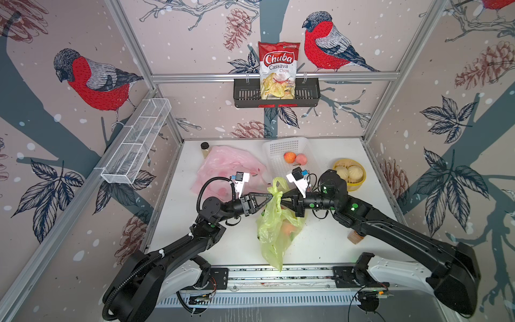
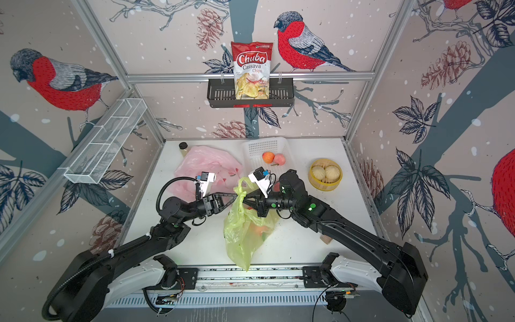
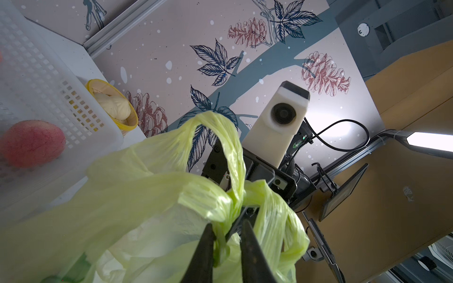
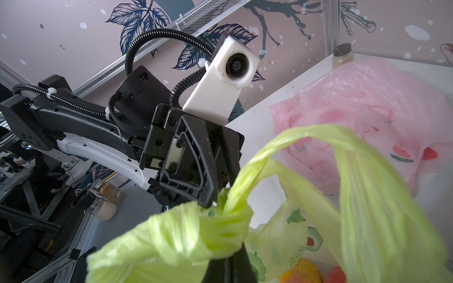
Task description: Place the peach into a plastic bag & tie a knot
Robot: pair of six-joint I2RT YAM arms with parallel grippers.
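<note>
A translucent yellow-green bag [image 1: 276, 241] hangs between my two grippers at table centre, with peach-coloured fruit [image 1: 288, 228] showing through it. Its neck is twisted in a loose loop [image 4: 169, 235] around my right gripper [image 2: 246, 197], which is shut, bag film wrapped over its fingers. My left gripper faces it from the left, fingers part open around a thin strand of the bag's neck; whether they grip it is unclear. In the right wrist view an orange-red fruit [image 4: 302, 271] shows low beside the film.
A pink bag [image 1: 230, 166] lies back left, a white basket [image 1: 273, 147] with two fruits stands at the back, a yellow steamer with buns [image 1: 348, 174] at right. A jar [image 1: 205, 152] stands in the back-left corner.
</note>
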